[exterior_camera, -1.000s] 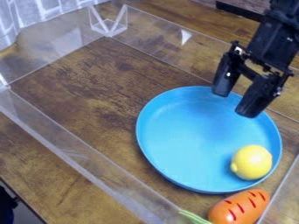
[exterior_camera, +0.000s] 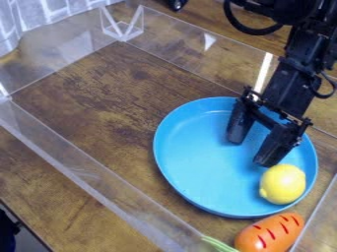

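The black gripper reaches down from the upper right over the back part of a blue plate, open, with its dark fingers low above or at the plate's surface; whether they touch it cannot be told. A yellow lemon-like object lies on the plate at the front right, just in front of the gripper.
An orange carrot with a green top lies beyond the plate's front edge. Clear plastic walls run along the back, left front and right. The wooden surface left of the plate is bare.
The gripper has moved down toward the blue plate, its fingers now lower and nearer the lemon-like object. The plate, lemon-like object and carrot look unmoved.
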